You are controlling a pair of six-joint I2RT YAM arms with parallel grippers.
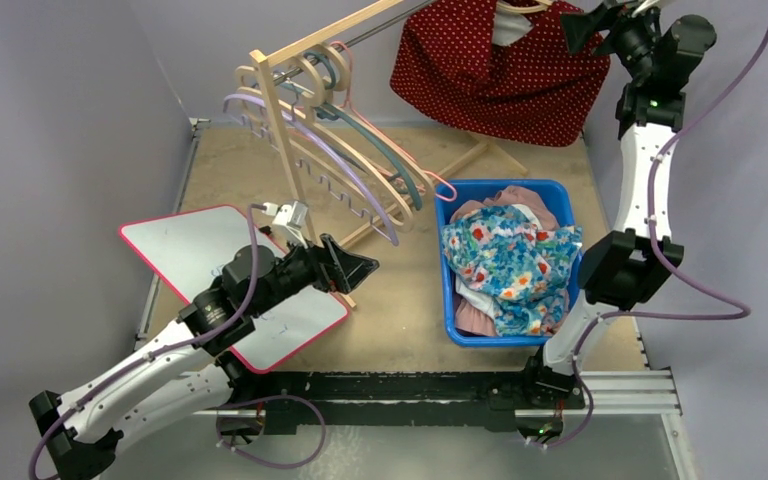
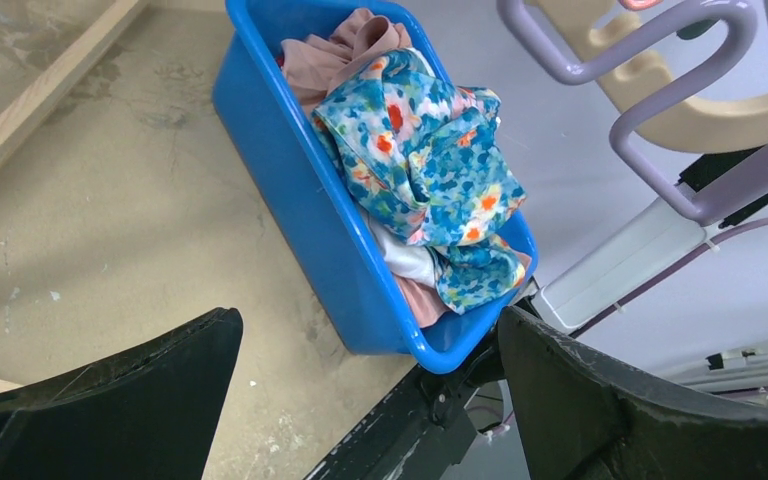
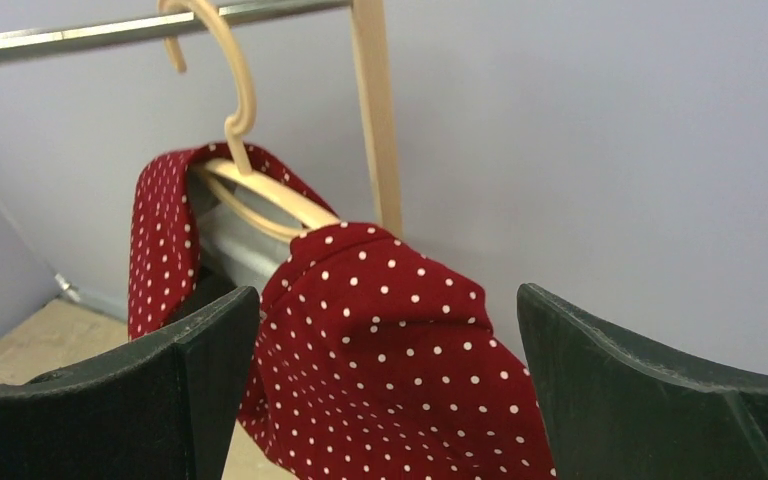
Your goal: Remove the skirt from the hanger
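The dark red skirt with white dots [image 1: 500, 75] hangs from a pale wooden hanger at the far end of the rack. In the right wrist view the skirt [image 3: 390, 350] is draped over the hanger [image 3: 270, 192], whose hook sits on the metal rail [image 3: 90, 38]. My right gripper is open, facing the near end of the skirt; whether the cloth reaches between its fingers I cannot tell. The left gripper [image 1: 360, 268] stands open near the rack's front post, and only background shows between its fingers.
A blue basket [image 1: 450, 310] holds floral and pink cloth below the skirt. Several empty hangers, among them a purple one [image 1: 345, 165], crowd the rack's near end beside my left gripper. A whiteboard [image 1: 185, 245] lies under the left arm.
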